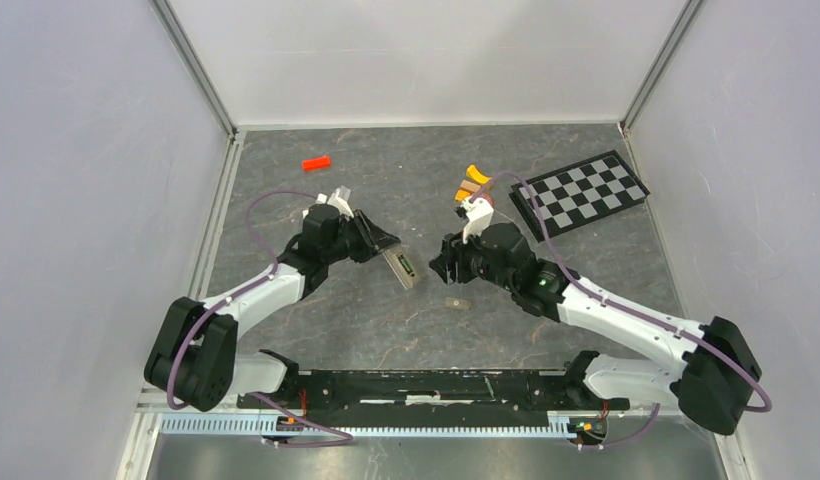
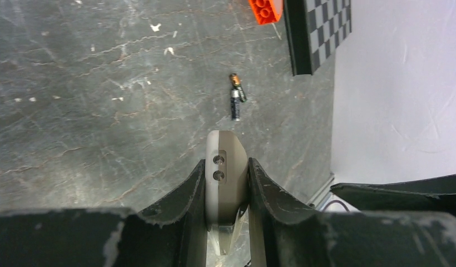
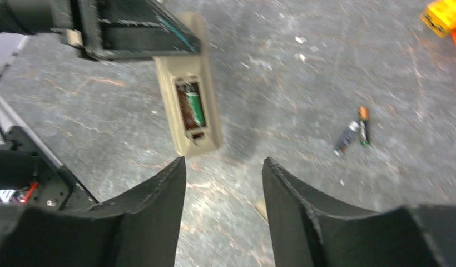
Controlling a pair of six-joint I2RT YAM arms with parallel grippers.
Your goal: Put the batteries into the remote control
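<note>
The pale remote (image 1: 401,268) is held by my left gripper (image 1: 388,244), which is shut on one end. Its battery bay (image 3: 191,108) faces my right wrist camera. A green battery (image 3: 196,109) lies along one side of the bay; the other side looks dark and brownish. Right of the remote, apart from it, my right gripper stands partly open with nothing between its fingers. Two loose batteries, one dark and silver (image 3: 346,138), one orange and green (image 3: 364,127), rest on the table. The small pale cover (image 1: 458,303) lies flat near the right gripper.
Yellow and orange toy pieces (image 1: 473,182) lie behind the right gripper. A black-and-white checkered board (image 1: 583,195) sits at the back right, and a red block (image 1: 316,163) at the back left. The table's front middle is mostly clear.
</note>
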